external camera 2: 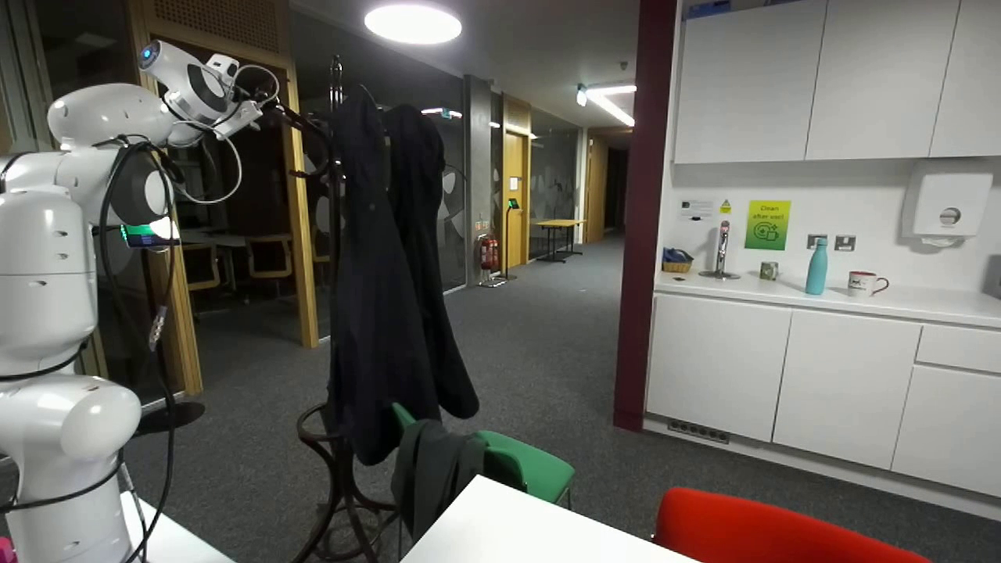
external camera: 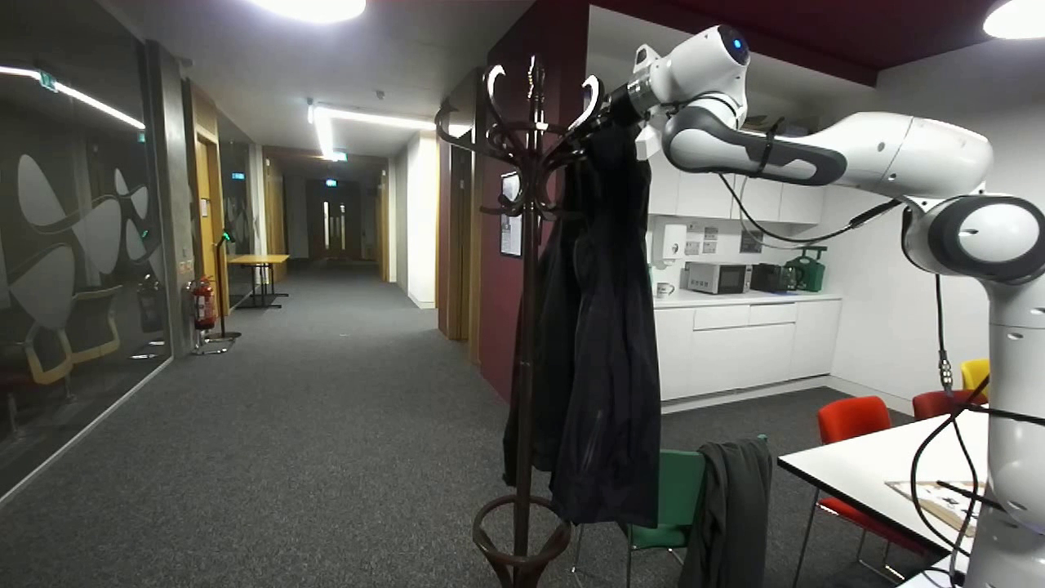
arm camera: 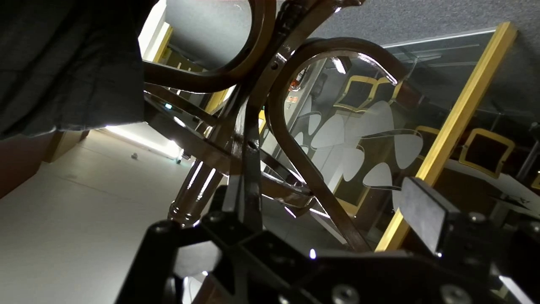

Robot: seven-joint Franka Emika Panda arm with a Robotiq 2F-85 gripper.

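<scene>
A dark brown bentwood coat rack (external camera: 526, 392) stands upright, with long dark coats (external camera: 612, 382) hanging on its right side. At the top of the rack, my gripper is up against the curved hooks, close by the coats' upper end. In the wrist view its fingers stand wide apart, with a grey pad (arm camera: 422, 215) on the right finger. A curved brown hook (arm camera: 324, 195) runs down between the fingers, and the rack's stem passes close to the left one. Whether either finger touches the wood cannot be told. Dark cloth (arm camera: 71, 66) fills the upper left there.
Below the coats is a green chair (external camera 2: 525, 464) with a dark garment (external camera 2: 436, 469) draped over it. A white table (external camera 2: 525, 530) and a red chair (external camera 2: 769, 525) stand nearby. Open carpeted floor (external camera: 372, 431) lies left of the rack.
</scene>
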